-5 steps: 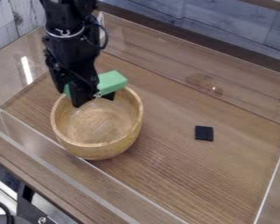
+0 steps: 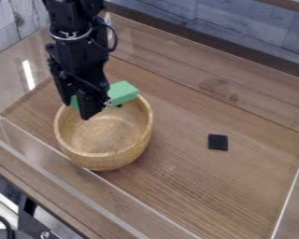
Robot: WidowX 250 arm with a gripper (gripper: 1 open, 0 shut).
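Note:
My black gripper [image 2: 79, 98] hangs over the left part of a tan round bowl [image 2: 108, 135], shut on a green object [image 2: 122, 91] that shows to the right of and behind its fingers. The green object is held over the bowl's back rim. The fingertips are partly hard to make out against the dark arm.
A small black rectangle [image 2: 217, 142] lies on the wooden table [image 2: 227, 187] to the right of the bowl. The rest of the right side and the back of the table are clear. The table's left edge runs near the bowl.
My gripper and the green object have lowered slightly. The bowl has stayed in place.

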